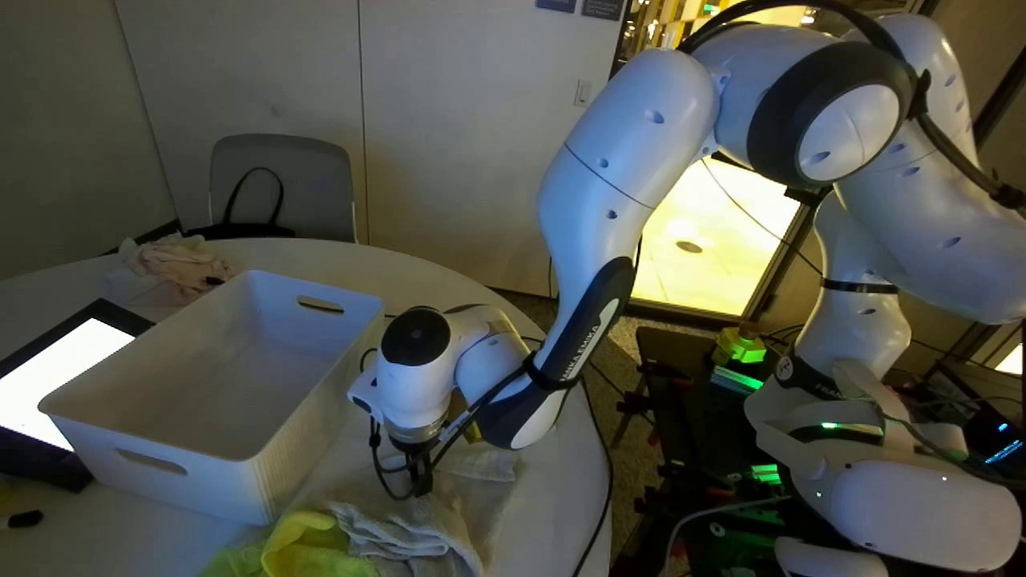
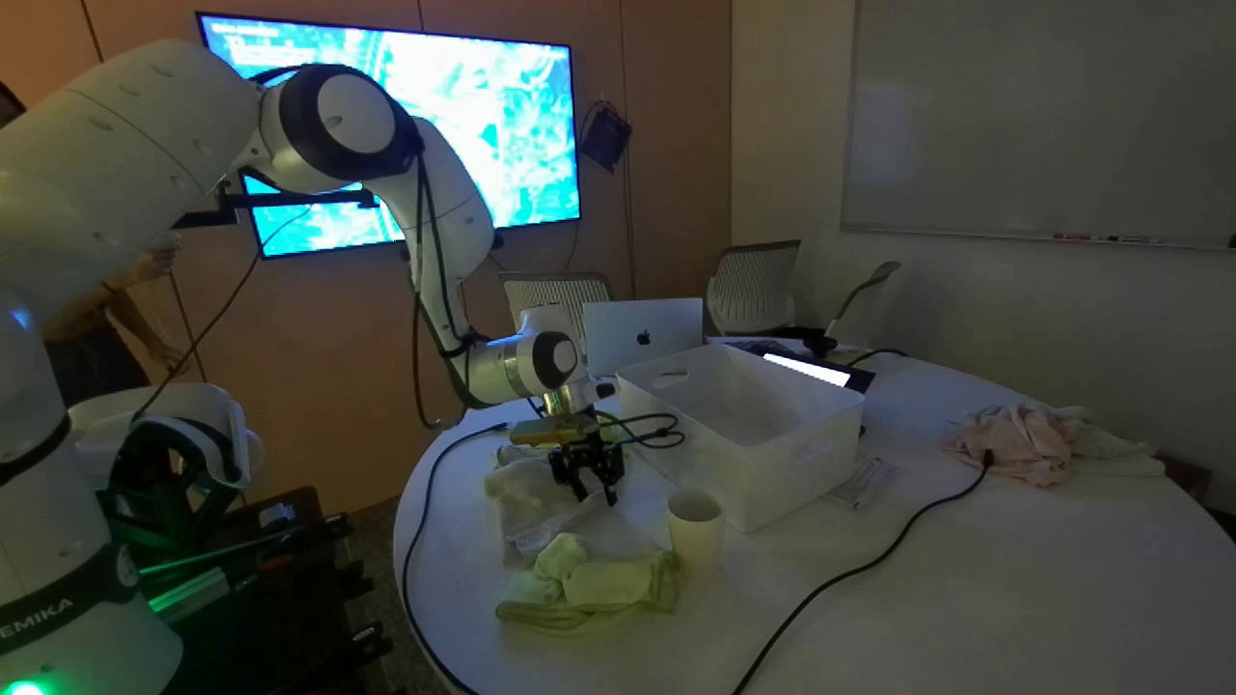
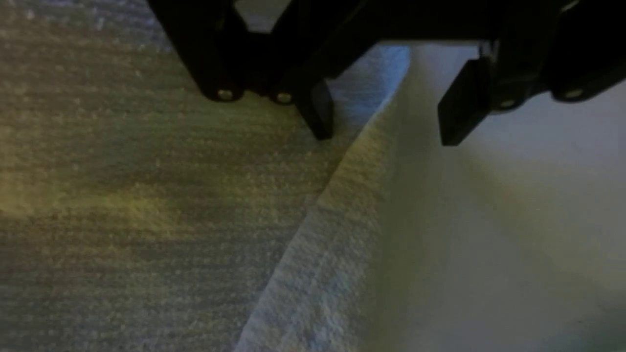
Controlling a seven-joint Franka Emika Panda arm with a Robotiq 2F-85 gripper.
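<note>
A pale grey-white towel fills the left half of the wrist view, its folded edge running diagonally beneath my gripper. My fingers are part open: the left fingertip is over the towel, and the right fingertip is over the bare tabletop past the edge. Only the towel's edge shows in the gap; I cannot tell whether the fingers touch it. In exterior view 2 the gripper is low at the right side of the white towel. A yellow-green cloth lies crumpled in front of it.
A white bin, empty as far as shows, stands beside the gripper, with a cup near its corner. Farther off lies a pinkish cloth. A black cable crosses the table. The front right of the table is mostly clear.
</note>
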